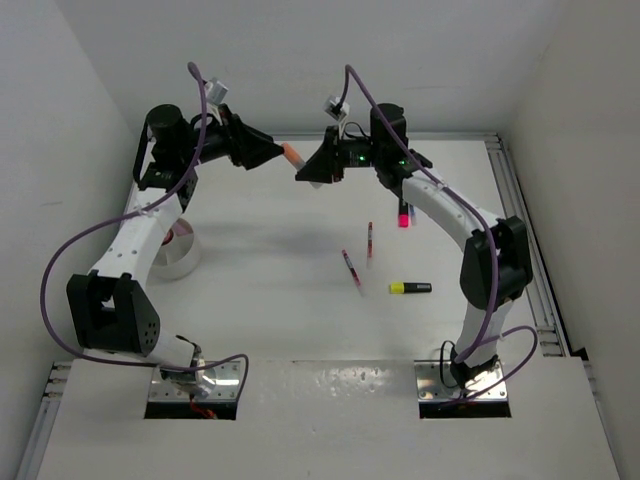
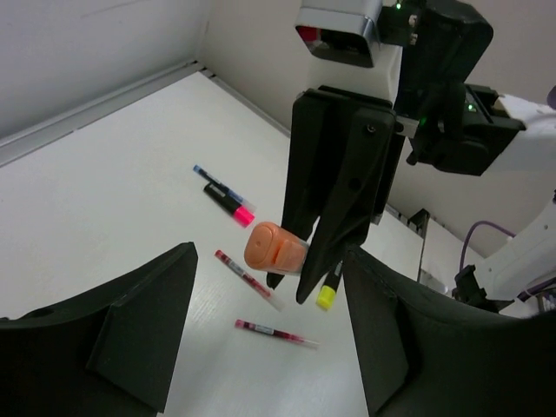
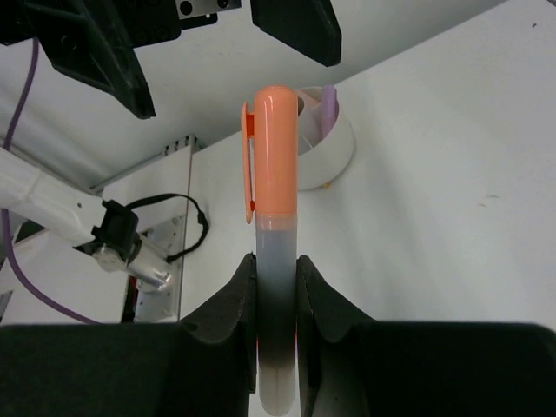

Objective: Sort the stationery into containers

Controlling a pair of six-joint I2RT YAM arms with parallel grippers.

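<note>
My right gripper (image 1: 311,172) is shut on an orange-capped pen (image 3: 275,156) with a pale translucent barrel, held upright in the right wrist view. My left gripper (image 1: 262,152) is part open, to the left of the pen's cap, with nothing between its fingers. A white round container (image 1: 176,258) holding pink and purple items stands at the left of the table, partly hidden by the left arm. A pink-and-black marker (image 1: 403,213), a blue pen (image 2: 210,181), a yellow-and-black highlighter (image 1: 410,288) and two red pens (image 1: 353,270) lie on the right side.
The white table (image 1: 260,310) is bare in the middle and front. Rails edge its back and sides, with walls beyond. Both arms' purple cables arch above the table.
</note>
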